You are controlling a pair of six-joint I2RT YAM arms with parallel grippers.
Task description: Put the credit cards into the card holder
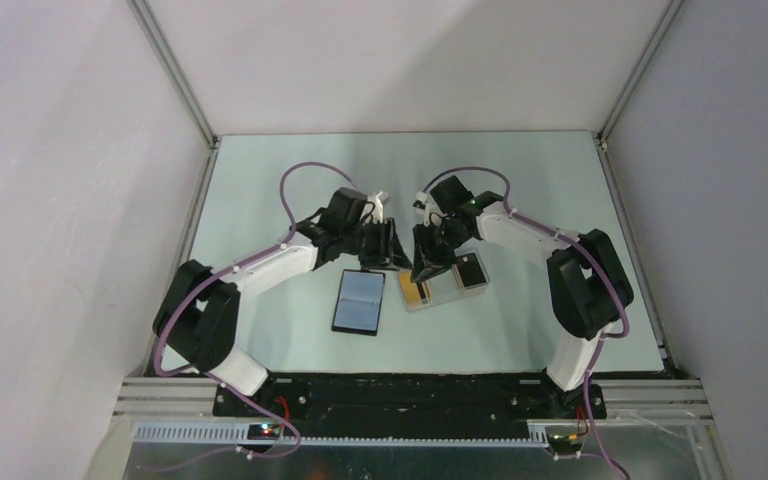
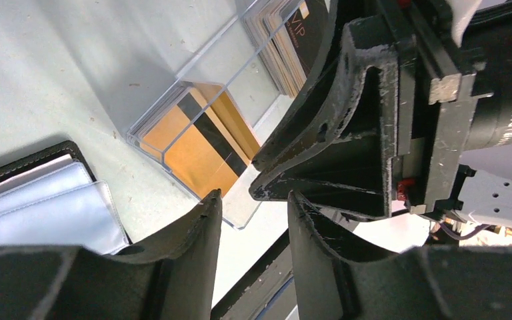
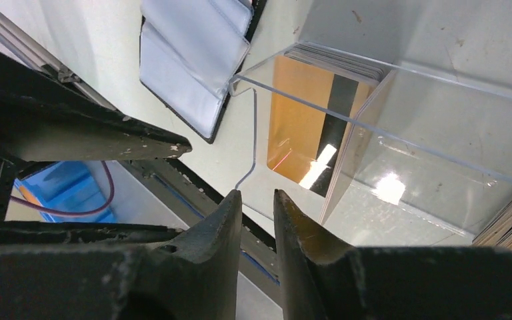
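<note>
The black card holder (image 1: 359, 302) lies open, its pale pockets (image 2: 47, 207) up. In the left compartment of the clear box (image 3: 433, 150) rests a stack of gold cards with a dark stripe (image 2: 203, 143). Beside it leans one tilted card (image 3: 360, 140), seen nearly edge-on in the right wrist view. My right gripper is over that compartment, its tips close by the leaning card; a narrow gap shows between them, and whether they grip an edge is unclear. My left gripper stands open and empty, left of the right one.
Black VIP cards (image 2: 303, 40) fill the box's far right compartment. The two grippers almost touch above the box, leaving little room between them. The box walls are raised. White table (image 1: 520, 345) is free in front and to the right.
</note>
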